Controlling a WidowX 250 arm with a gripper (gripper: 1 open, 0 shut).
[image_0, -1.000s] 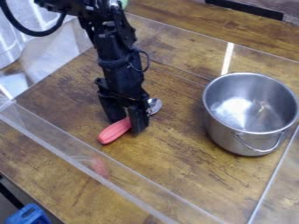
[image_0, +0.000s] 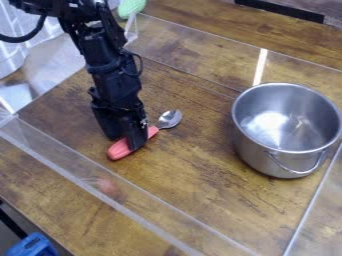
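Note:
A spoon with a pink handle (image_0: 124, 149) and a metal bowl (image_0: 168, 119) lies on the wooden table, angled toward the upper right. The black gripper (image_0: 131, 132) is low over the spoon's handle, its lower part partly covering it. Whether the fingers are open or shut on the handle cannot be made out. A steel pot (image_0: 285, 125) with a wire handle stands to the right of the spoon.
Clear plastic barriers border the wooden table (image_0: 201, 180). A blue object (image_0: 38, 247) is at the lower left corner, and a green item (image_0: 128, 6) at the top. Bare wood surrounds the spoon.
The gripper has moved left, away from the spoon's bowl, which is now more exposed. The spoon has shifted slightly left.

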